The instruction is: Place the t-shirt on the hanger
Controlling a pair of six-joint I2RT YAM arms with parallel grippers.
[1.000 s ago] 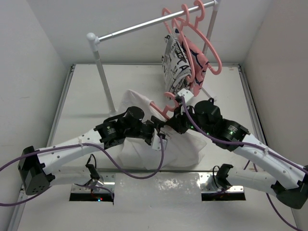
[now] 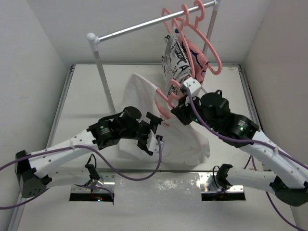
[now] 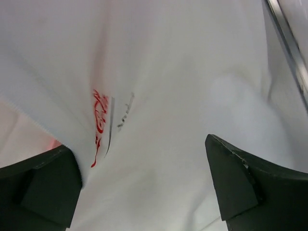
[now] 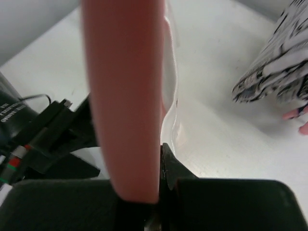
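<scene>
The white t-shirt drapes over the table under both arms, its upper part raised on the left portion of a pink hanger. Red and dark print on the shirt shows in the left wrist view. My right gripper is shut on the hanger, whose pink bar rises large and close in the right wrist view. My left gripper stands open low beside the hanger, in front of the shirt. White cloth hangs near its left finger, and nothing is clamped between its fingers.
A white rack rail crosses the back above the table. Pink hangers with a black-and-white garment and a pink one hang at its right end, close behind the right gripper. The table's left side is clear.
My right gripper has moved slightly right and up with the hanger. The shirt's upper part is raised and spreads along the hanger; the left gripper now sits a little apart from the right.
</scene>
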